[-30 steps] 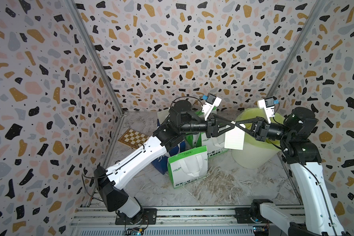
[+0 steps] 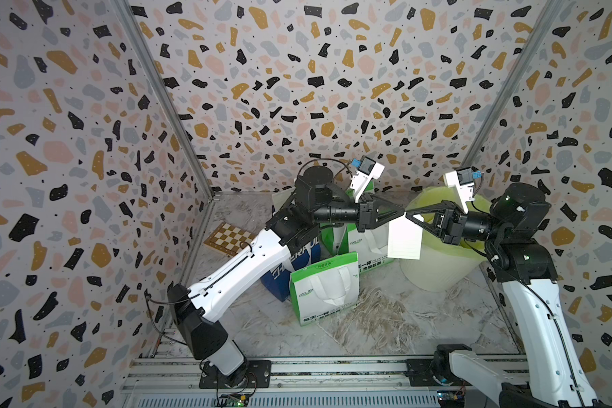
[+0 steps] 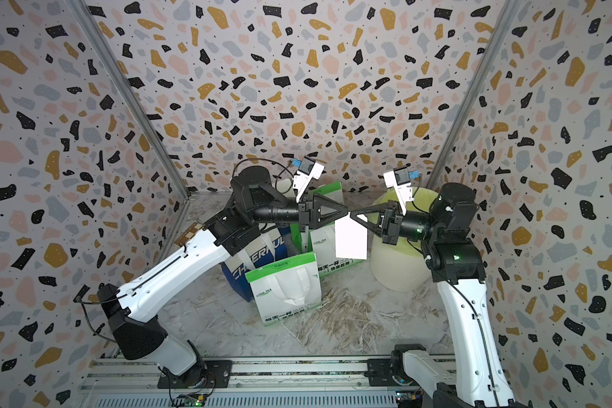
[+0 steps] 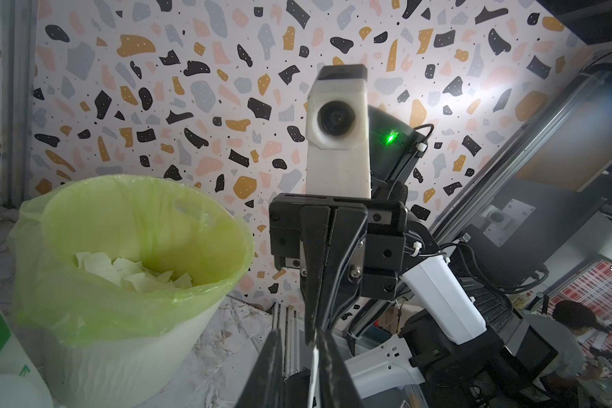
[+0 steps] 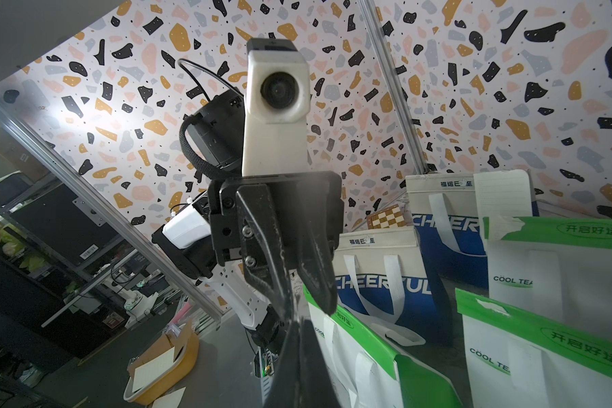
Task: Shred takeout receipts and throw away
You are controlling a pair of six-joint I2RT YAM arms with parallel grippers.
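A white paper receipt [image 2: 403,241] [image 3: 351,238] hangs upright at the tip of my right gripper [image 2: 409,215] [image 3: 355,215], which is shut on it. My left gripper [image 2: 397,210] [image 3: 342,209] is at the receipt's top corner, facing the right one, its fingers slightly apart in the left wrist view, where the paper shows only edge-on. Behind the right gripper stands a white bin [image 2: 431,275] with a pale green liner [image 4: 136,319]; white paper pieces [image 4: 119,272] lie inside it.
Green-and-white bags [image 2: 323,292] and blue-and-white bags [image 2: 275,284] fill the middle left of the marble surface, with a chessboard [image 2: 224,238] behind. The front right of the surface [image 2: 455,326] is clear.
Compared with a second ago, my left gripper has shifted slightly toward the back at the receipt's top. The receipt and right gripper have barely moved.
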